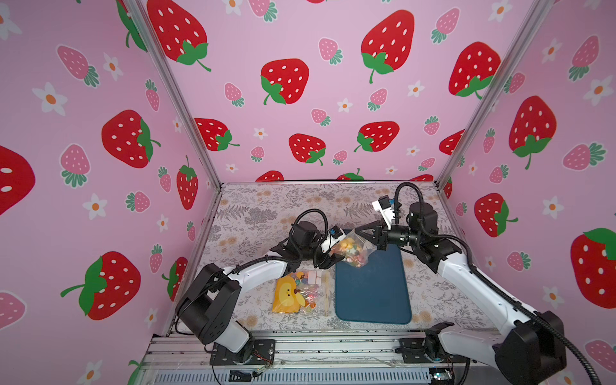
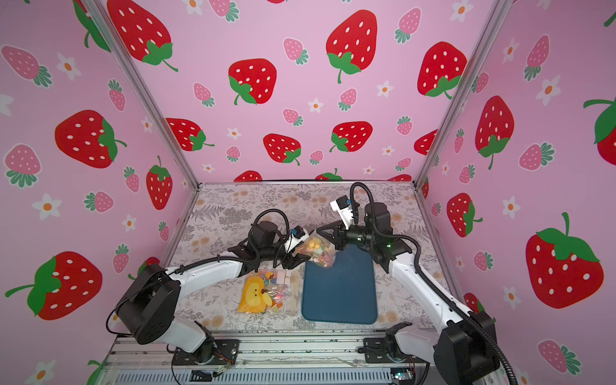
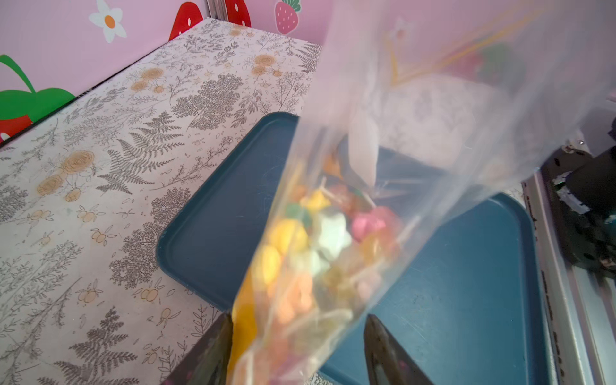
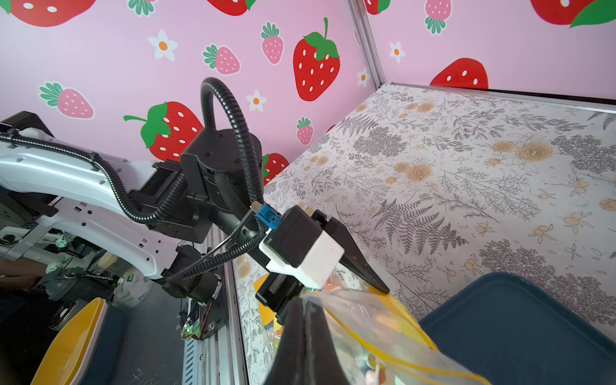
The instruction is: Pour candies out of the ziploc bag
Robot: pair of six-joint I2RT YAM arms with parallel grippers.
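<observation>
A clear ziploc bag (image 1: pixel 359 255) of colourful candies (image 3: pixel 320 243) hangs tilted over the back part of a dark blue tray (image 1: pixel 372 295). My right gripper is shut on the thin film at the bag's upper edge, near a yellow zip line (image 4: pixel 410 364). At the bag's lower left side is my left gripper (image 1: pixel 338 256). Its fingers stand open in the left wrist view, with the bag's candy-filled lower end between the fingers. The film is blurred there, so whether a finger touches it is unclear. No loose candies show on the tray.
Another bag (image 1: pixel 285 298) with a yellow animal print and colourful contents lies on the table left of the tray. Patterned tabletop (image 1: pixel 247 221) is free at the back left. The front of the tray is bare.
</observation>
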